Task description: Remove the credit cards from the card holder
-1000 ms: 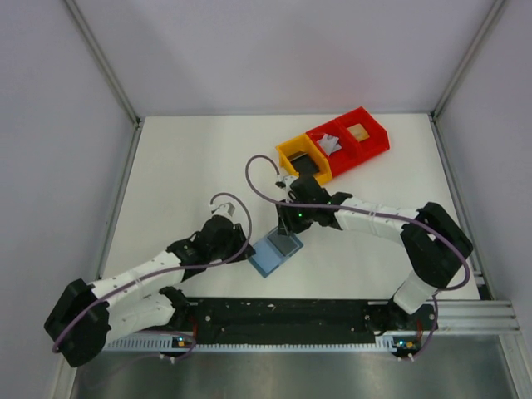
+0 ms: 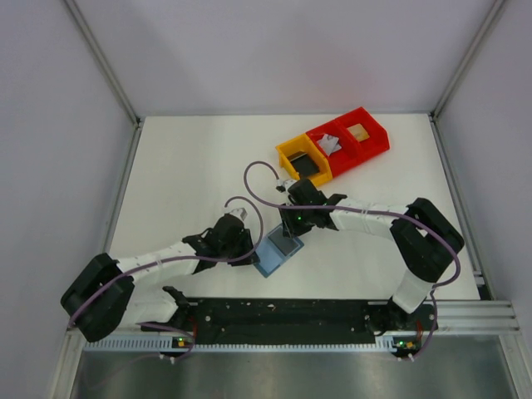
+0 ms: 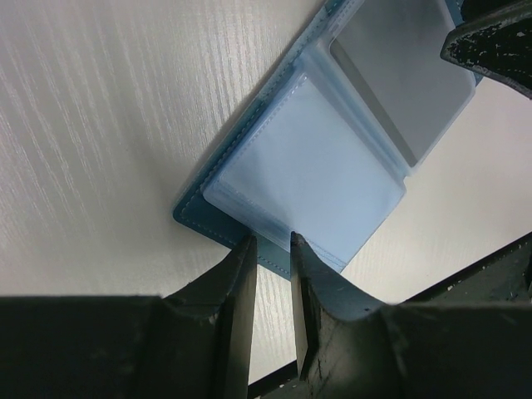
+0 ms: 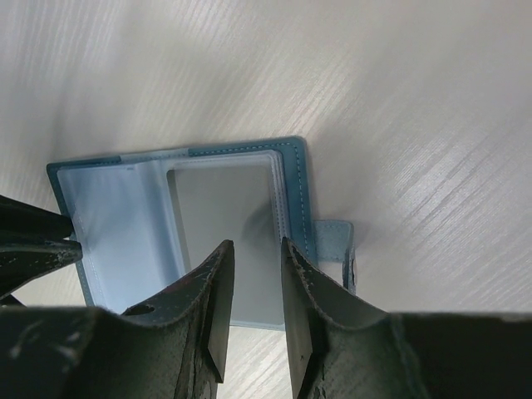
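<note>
The blue card holder lies unfolded on the table between both arms. One half has a pale blue clear pocket; the other has a grey panel behind clear film, and whether that is a card I cannot tell. A small blue strap sticks out at its edge. My left gripper is shut on the holder's outer edge by the pale pocket. At the grey half, my right gripper stands part open over the panel's edge, with a gap between its fingertips.
Behind the holder stands a yellow tray holding a dark item. A red two-part tray adjoins it, with a silvery packet and a tan item. The table's left side is free.
My left gripper has moved right and forward, up to the holder's edge. The right arm has shifted slightly left. The holder lies in nearly the same place.
</note>
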